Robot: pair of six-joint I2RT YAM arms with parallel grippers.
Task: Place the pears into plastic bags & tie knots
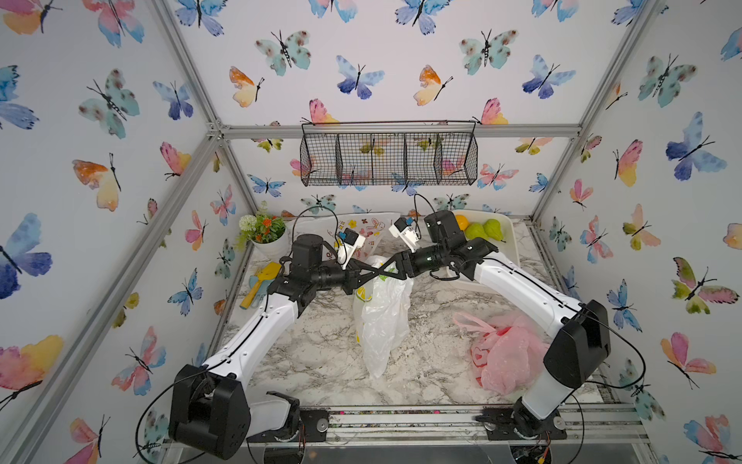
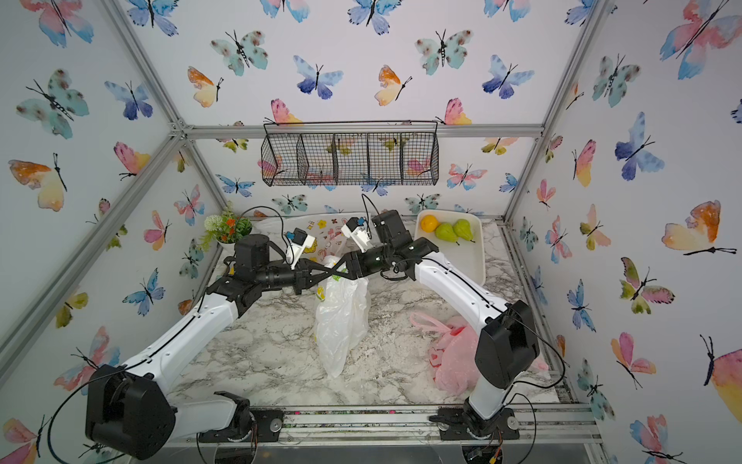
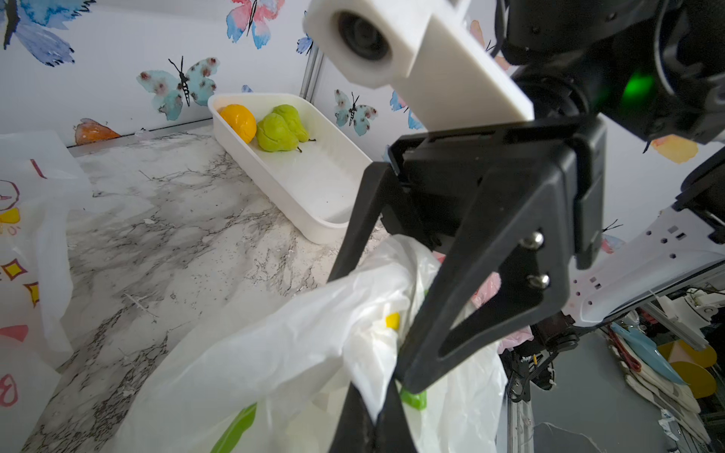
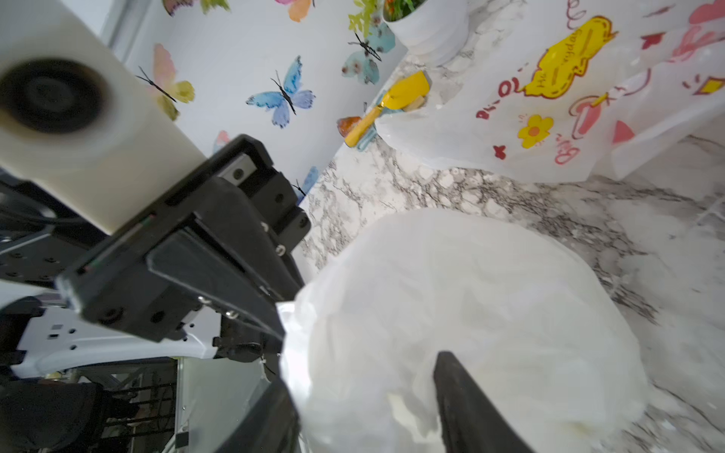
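A white plastic bag (image 1: 380, 332) stretches upward from the table's middle. My left gripper is shut on its upper part; the film gathers to a point at the fingertips. From the right comes my right gripper, its fingers apart on either side of the bag's crumpled top, as the left wrist view also shows. Two green pears (image 2: 454, 230) lie in the white tray (image 2: 473, 266) at the back right. Whatever is inside the white bag is hidden. A pink bag (image 1: 502, 355) sits at the front right.
An orange fruit (image 2: 429, 222) shares the tray. Another printed white bag (image 4: 528, 113) lies flat at the back, near a yellow-handled tool (image 4: 392, 102) and a potted plant (image 1: 266, 232). A wire basket (image 1: 388, 158) hangs on the back wall. The front left table is clear.
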